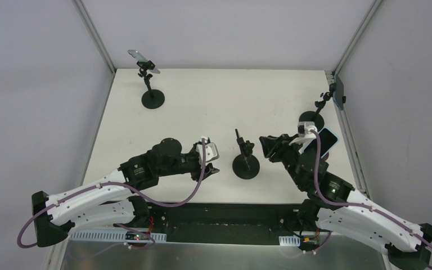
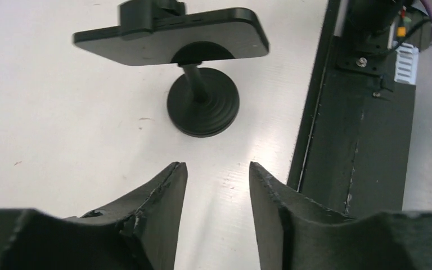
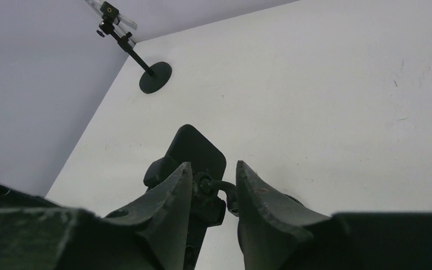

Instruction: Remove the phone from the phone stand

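The middle phone stand (image 1: 246, 166) holds a dark phone edge-on; in the left wrist view the phone (image 2: 214, 35) sits in its clamp above the round base (image 2: 202, 121). My left gripper (image 1: 207, 169) is left of that stand, open with nothing between its fingers in its wrist view (image 2: 217, 174). My right gripper (image 1: 265, 143) is to the stand's upper right, open, its fingertips apart before the back of the clamp (image 3: 163, 171) and phone (image 3: 194, 140) in the right wrist view.
Other stands with phones stand at back left (image 1: 152, 100) and right (image 1: 339, 90). A phone (image 1: 323, 138) lies at the right, partly behind my right arm. The table's back middle is clear.
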